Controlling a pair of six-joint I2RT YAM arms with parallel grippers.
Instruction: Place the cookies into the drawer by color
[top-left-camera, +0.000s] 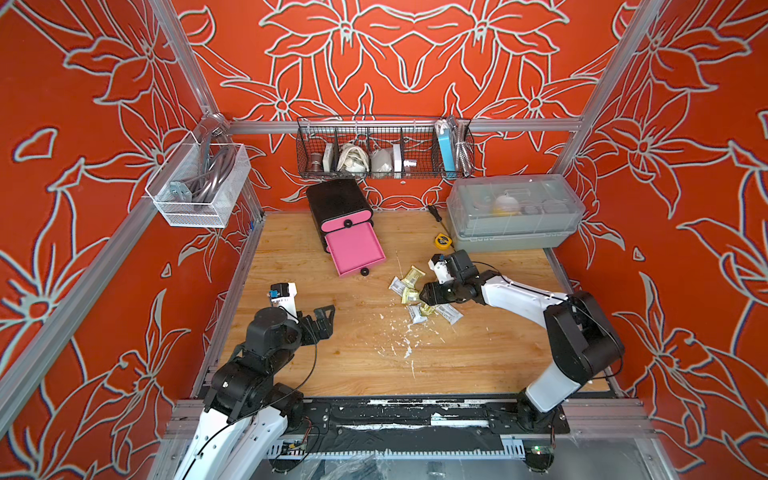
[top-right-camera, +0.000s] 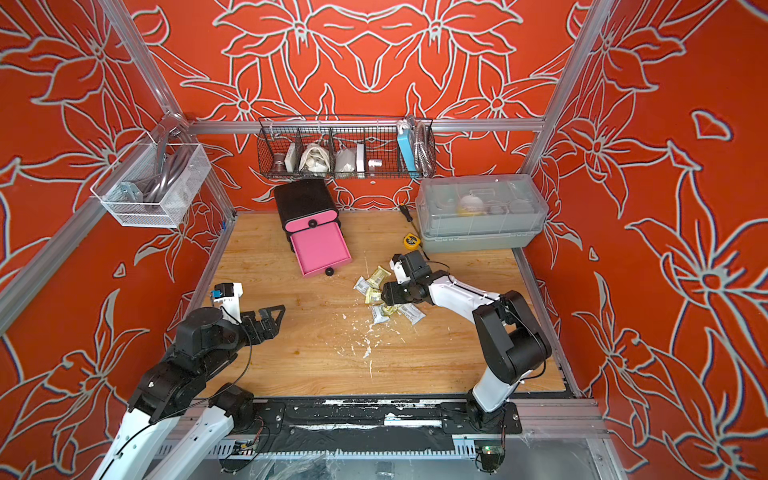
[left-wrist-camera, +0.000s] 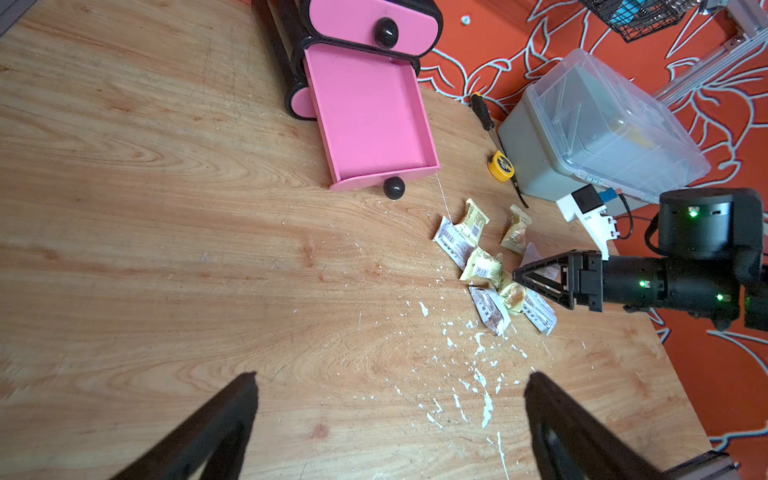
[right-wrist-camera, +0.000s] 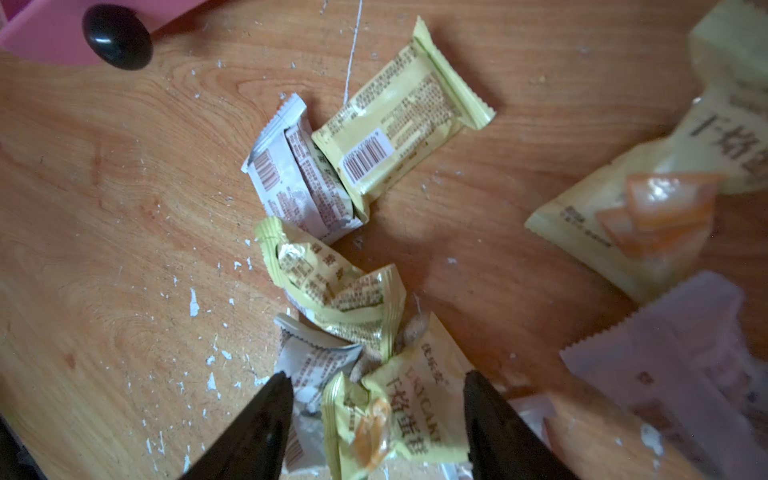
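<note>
Several wrapped cookies lie in a loose cluster right of the table's middle, some yellow, some white. In the right wrist view, my right gripper is part open above a yellow cookie (right-wrist-camera: 424, 396), which shows between its fingers; contact cannot be made out. A white cookie (right-wrist-camera: 308, 376) lies left of it, and another yellow cookie (right-wrist-camera: 340, 288) just beyond. The pink drawer (top-left-camera: 356, 248) of the black cabinet (top-left-camera: 337, 200) is pulled out, its visible floor empty. My left gripper (top-left-camera: 326, 318) stands open over bare table at the left, holding nothing.
A grey lidded box (top-left-camera: 512, 212) stands at the back right, with a yellow tape measure (top-left-camera: 443, 241) and a screwdriver (top-left-camera: 434, 213) beside it. White flecks mark the table near the cookies. The front and left of the table are clear.
</note>
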